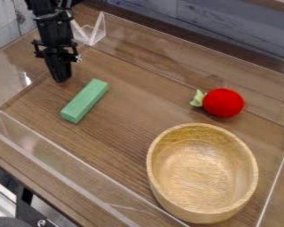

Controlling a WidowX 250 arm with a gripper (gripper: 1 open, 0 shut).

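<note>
My gripper (56, 69) is at the upper left of the camera view, dark, its tip low near the tabletop, to the upper left of a green block (84, 101); whether its fingers are open or shut is too small to tell. The green block lies flat and tilted diagonally, apart from the gripper.
A red tomato-like object (224, 103) with a green top lies at the right. A large yellow bowl (201, 170) stands at the lower right. The middle of the wooden table (145, 62) is clear.
</note>
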